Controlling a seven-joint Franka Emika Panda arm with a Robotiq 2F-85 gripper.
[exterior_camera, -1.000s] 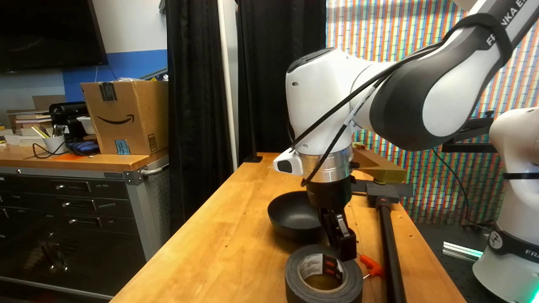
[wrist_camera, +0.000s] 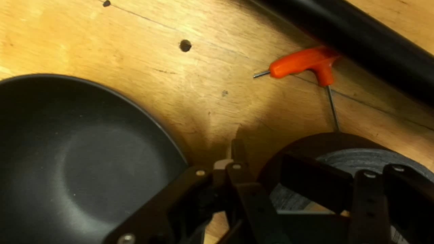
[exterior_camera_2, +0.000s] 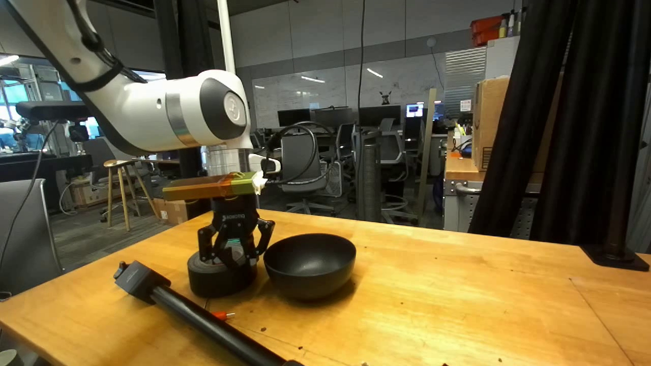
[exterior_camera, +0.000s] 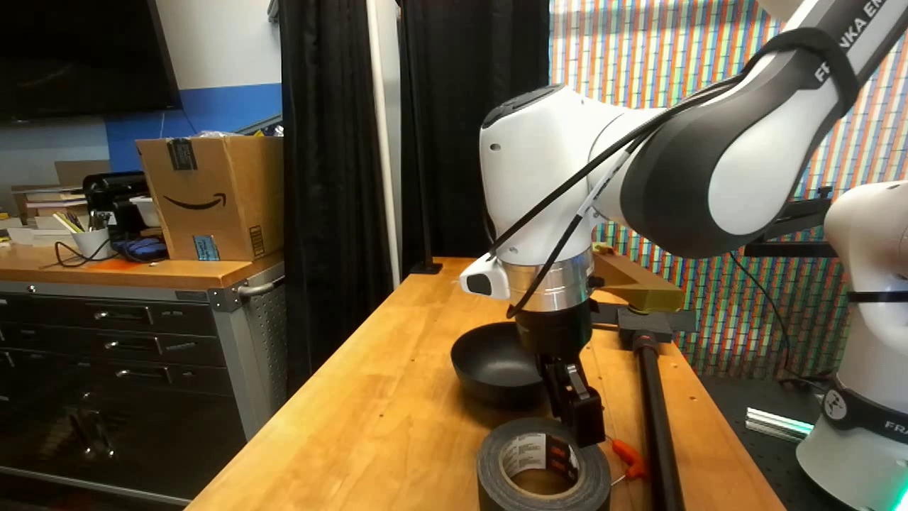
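Note:
A roll of dark grey tape (exterior_camera: 545,481) lies flat on the wooden table. Beside it sits an empty black bowl (exterior_camera_2: 309,268). My gripper is open low over the roll, pointing down. In the wrist view, one fingertip (wrist_camera: 239,152) is in the gap between bowl and roll, and the other finger (wrist_camera: 315,177) overlaps the roll's ring. Part of the roll's near wall shows between them; whether either finger touches it, I cannot tell.
An orange-handled hex key (wrist_camera: 303,61) lies by the roll, its shaft reaching the roll's edge. A long black bar (exterior_camera_2: 210,326) runs along one side. Open table (exterior_camera_2: 488,293) extends beyond the bowl.
The gripper has come down slightly. Both the tape roll and the hex key have shifted a little toward the exterior view 1 camera. The bowl stays put.

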